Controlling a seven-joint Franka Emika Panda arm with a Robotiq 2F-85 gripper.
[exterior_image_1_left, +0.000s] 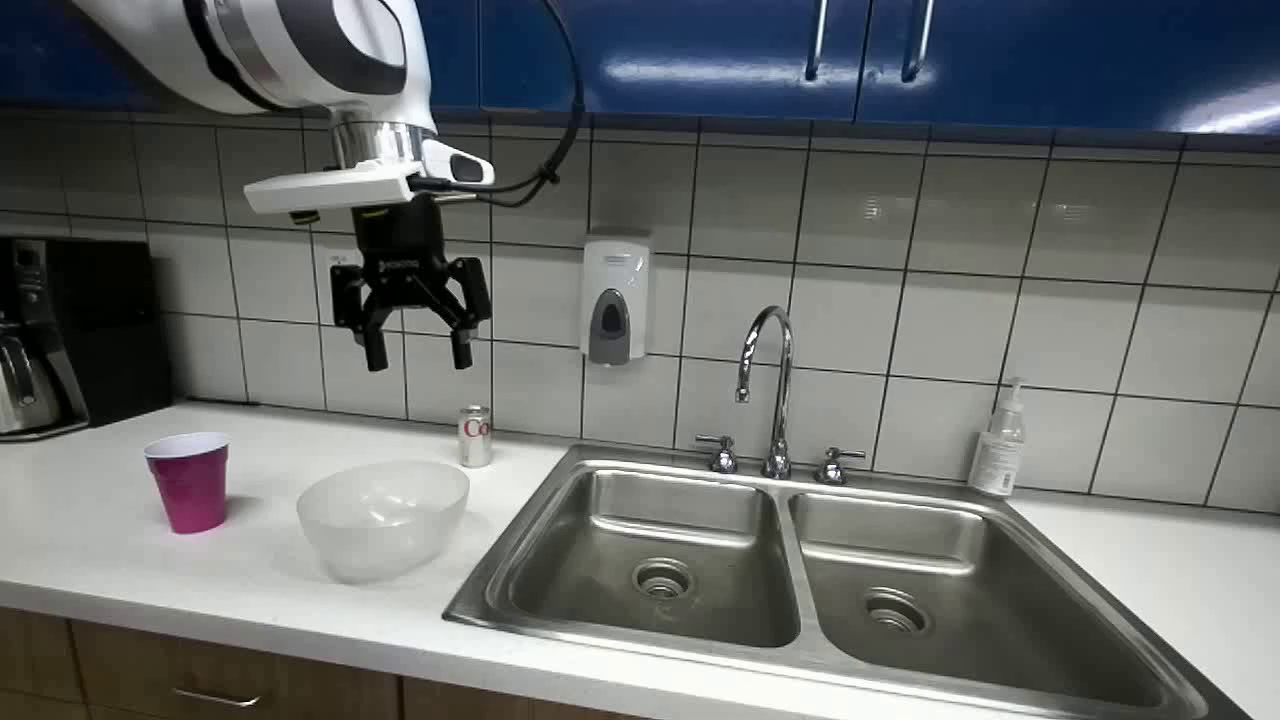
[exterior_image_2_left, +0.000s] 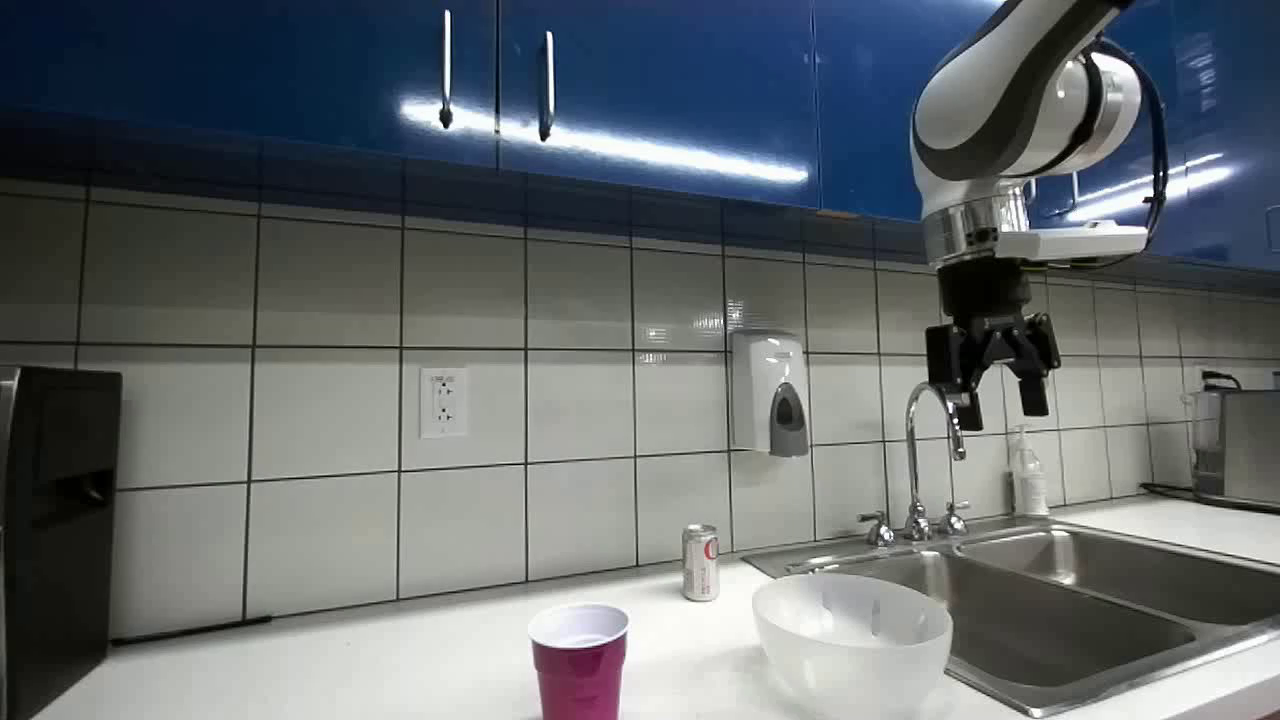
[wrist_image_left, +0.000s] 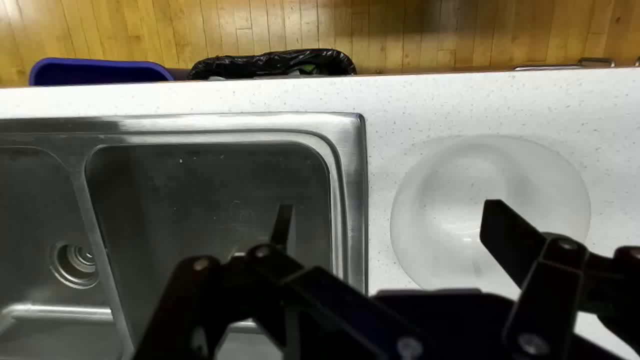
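High over the counter hangs my gripper (exterior_image_1_left: 419, 356), open, its two fingers spread with nothing between them. Below it, a frosted, see-through bowl (exterior_image_1_left: 381, 516) stands upright on the counter, left of the sink, and looks empty in the wrist view. A magenta cup (exterior_image_1_left: 190, 486) with a white inside is upright farther left. Behind the bowl, near the tiled wall, stands a silver soda can (exterior_image_1_left: 475, 437). In the wrist view one fingertip overlaps the bowl (wrist_image_left: 456, 198) and the other lies over the sink basin, but the gripper is well above both.
A double steel sink (exterior_image_1_left: 794, 564) with a tall faucet (exterior_image_1_left: 780, 384) fills the right side. A soap bottle (exterior_image_1_left: 998, 444) stands behind it, a wall dispenser (exterior_image_1_left: 617, 300) hangs above, and a black coffee maker (exterior_image_1_left: 84, 330) is far left. Bare counter surrounds the cup.
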